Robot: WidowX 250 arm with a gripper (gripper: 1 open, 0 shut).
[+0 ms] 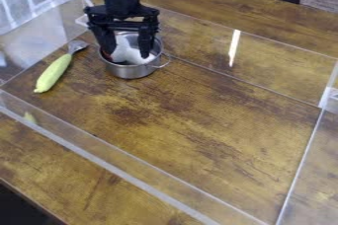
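Note:
My black gripper (123, 27) is open above a steel pot (132, 69) at the upper left of the camera view, its fingers over the pot's opening. Something white (126, 49) is inside the pot, partly hidden by the gripper. To the left, a yellow ear of corn (53, 73) lies on the wooden table (211, 140).
Clear plastic walls border the work area. A small metal utensil (77, 47) lies behind the corn, and a narrow white strip (234, 47) shows at the upper right. The centre and right of the table are bare.

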